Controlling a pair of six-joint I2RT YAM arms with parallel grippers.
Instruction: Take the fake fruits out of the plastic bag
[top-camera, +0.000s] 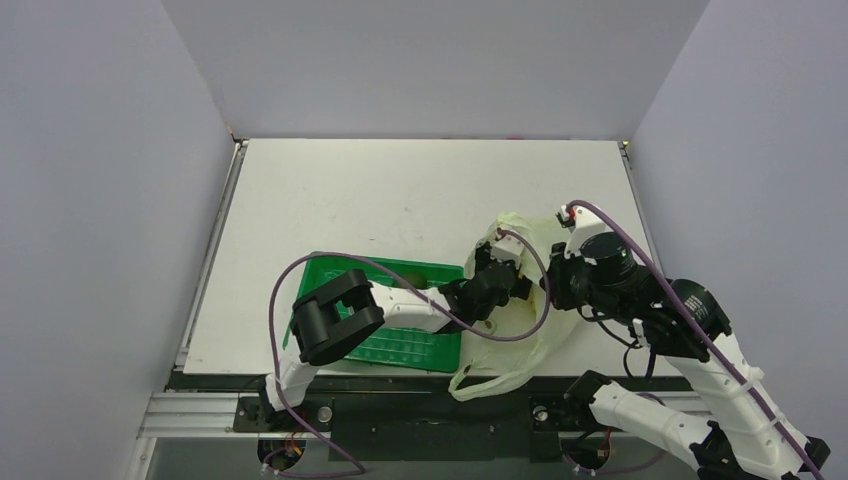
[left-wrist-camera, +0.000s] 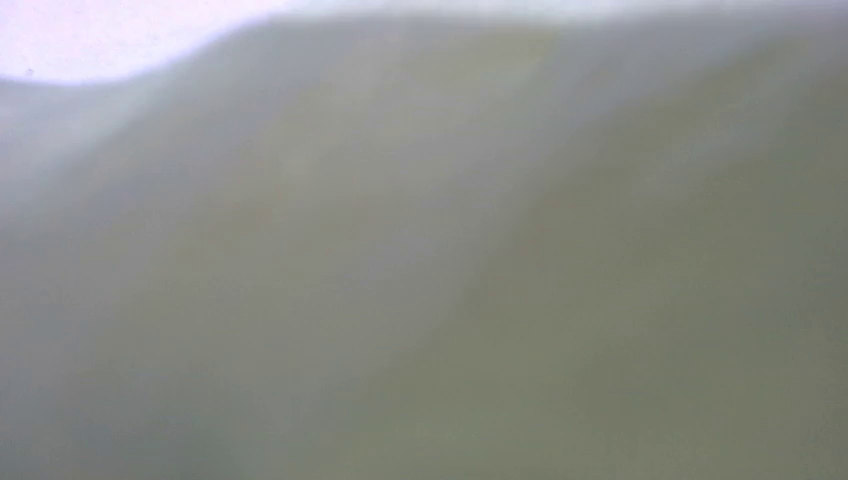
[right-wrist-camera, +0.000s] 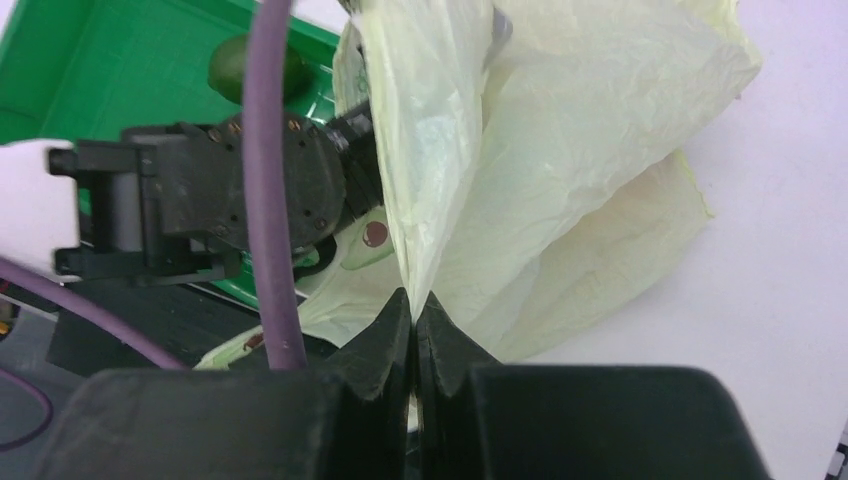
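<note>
A pale, translucent plastic bag (top-camera: 535, 330) stands beside the green basket's right end, pulled up at its rim. My right gripper is shut on a gathered fold of that bag. My left wrist (top-camera: 485, 287) reaches into the bag's opening; its fingers are hidden, so their spread does not show. Blurred bag film (left-wrist-camera: 420, 250) fills the left wrist view. One dark green fake fruit (right-wrist-camera: 245, 68) lies in the green basket (right-wrist-camera: 140, 60). A pale green shape with a brown spot (right-wrist-camera: 375, 235) shows at the bag's near side; I cannot tell whether it is a fruit.
Purple cables (top-camera: 330, 255) loop over both arms, one crossing above the basket. The two wrists are close together at the bag. White table (top-camera: 380, 190) is clear behind the basket and at the far left.
</note>
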